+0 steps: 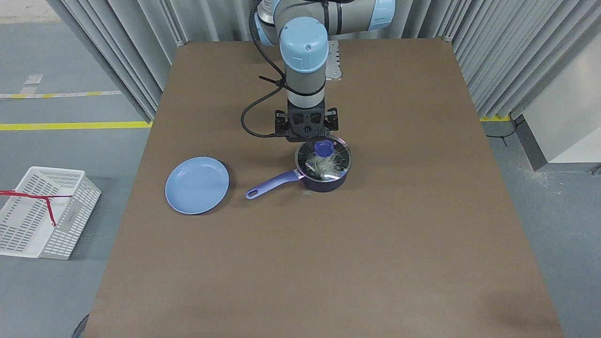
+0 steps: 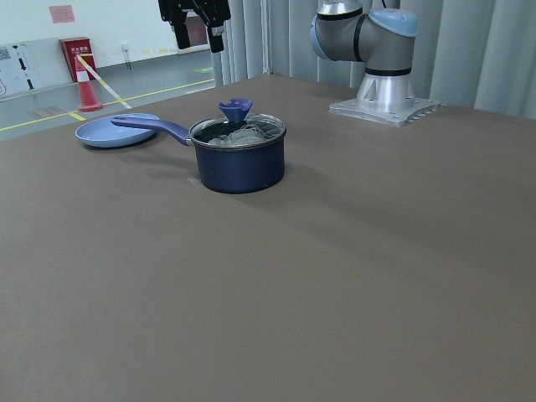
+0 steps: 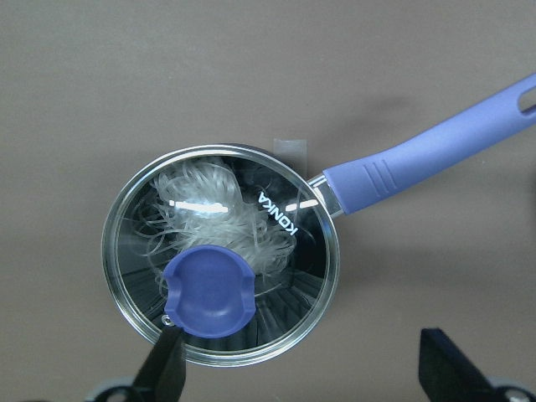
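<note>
A dark blue saucepan (image 2: pixel 240 172) with purple handle (image 3: pixel 427 151) sits on the brown table, its glass lid on, pale stringy contents visible beneath. The lid's purple knob (image 3: pixel 209 293) faces up. My gripper hangs above the pan, its fingers wide apart with nothing between them; in the front view it is just behind the lid, and in the left view it is high up. A blue plate (image 1: pixel 197 185) lies to the pan's left in the front view.
The table (image 1: pixel 321 265) is clear around both items. A white basket (image 1: pixel 70 225) stands on the floor at left, beyond the table edge. Corrugated panels line the back.
</note>
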